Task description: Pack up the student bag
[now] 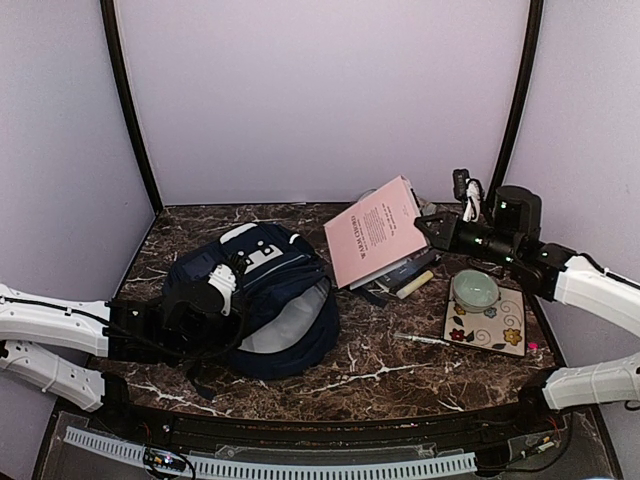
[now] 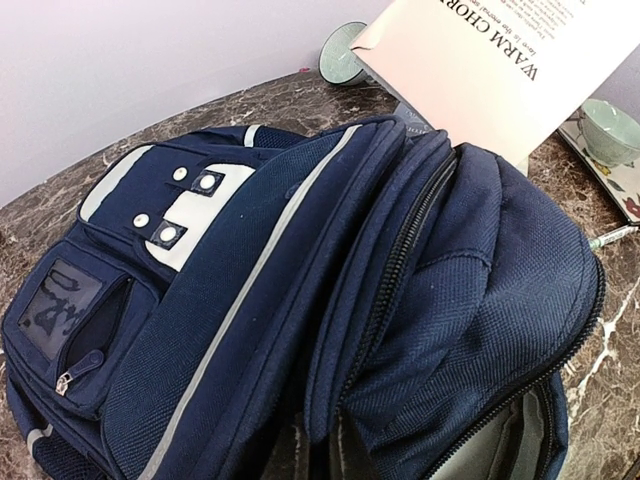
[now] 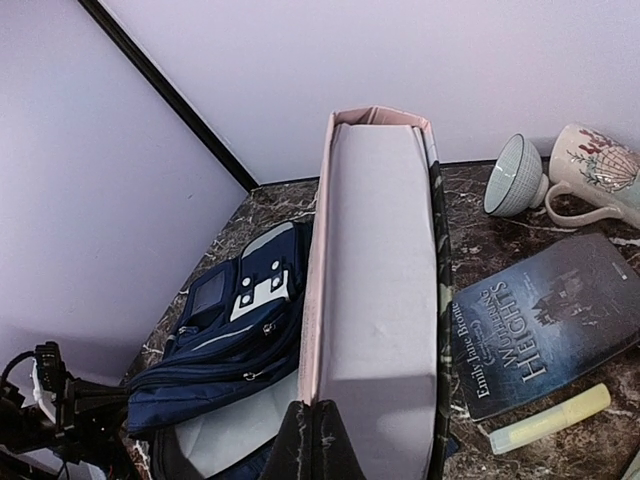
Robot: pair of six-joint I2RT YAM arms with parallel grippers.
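Observation:
The navy backpack (image 1: 255,260) (image 2: 200,310) (image 3: 220,330) lies open on the left, its pale lining showing. My left gripper is shut on the backpack's fabric beside the zipped top edge. A pink book, titled WARM CHORD (image 1: 368,230) (image 2: 480,70), is tilted up off the table at the bag's right. My right gripper (image 1: 430,228) is shut at the book's raised right edge, holding it up; in the right wrist view its pale page block (image 3: 380,250) stands in front of the fingers.
A dark Wuthering Heights book (image 3: 540,320), yellow highlighter (image 1: 414,284), mug (image 3: 590,175) and small bowl (image 3: 510,175) lie at back right. A green bowl (image 1: 475,288) sits on a flowered board (image 1: 500,332), a pen (image 1: 420,338) nearby. The front middle is clear.

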